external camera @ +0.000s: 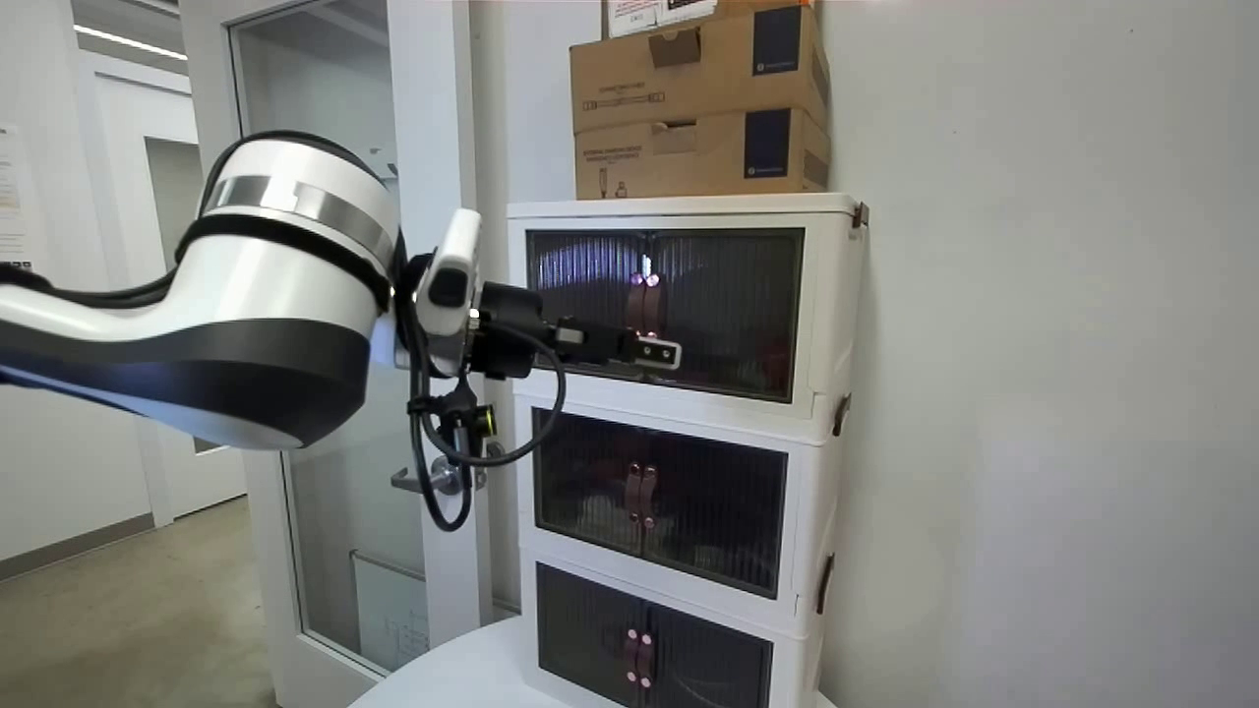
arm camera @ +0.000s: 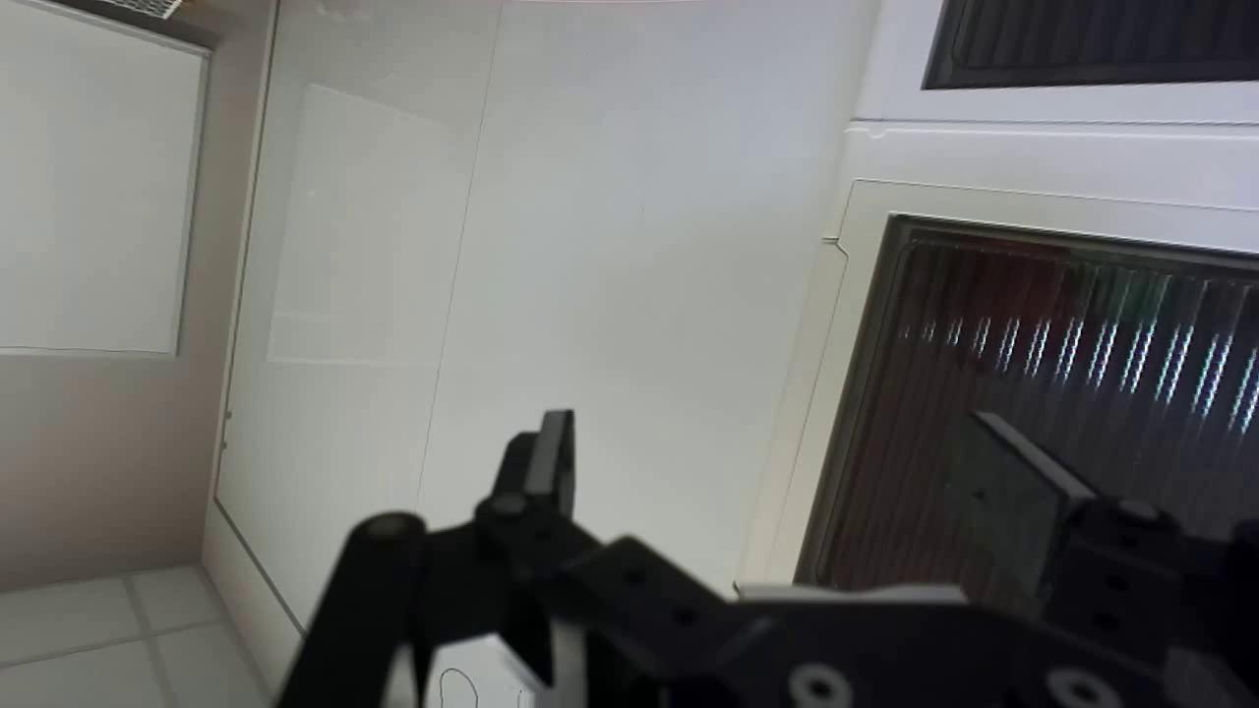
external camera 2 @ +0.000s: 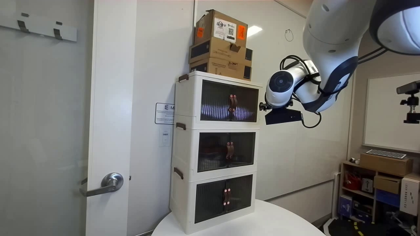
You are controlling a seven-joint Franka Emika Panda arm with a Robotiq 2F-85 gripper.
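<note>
A white three-tier cabinet (external camera: pixel 837 319) with dark ribbed double doors stands against the wall. Every tier's doors look closed, each pair with brown strap handles at the centre; the top pair of handles (external camera 2: pixel 233 103) shows clearly in exterior view 2. My gripper is open in the wrist view, its two fingers wide apart and nothing between them. One finger (arm camera: pixel 1009 484) appears against a dark ribbed door panel (arm camera: pixel 1062 354); the other is against the pale wall. In exterior view 1 the fingertip (external camera: pixel 658 353) overlaps the top doors, low near their handles; contact cannot be told.
Cardboard boxes (external camera: pixel 696 153) are stacked on the cabinet. The cabinet stands on a round white table (external camera 2: pixel 275 220). A glass door with a lever handle (external camera 2: pixel 112 182) is on the left. Open air lies in front of the lower tiers.
</note>
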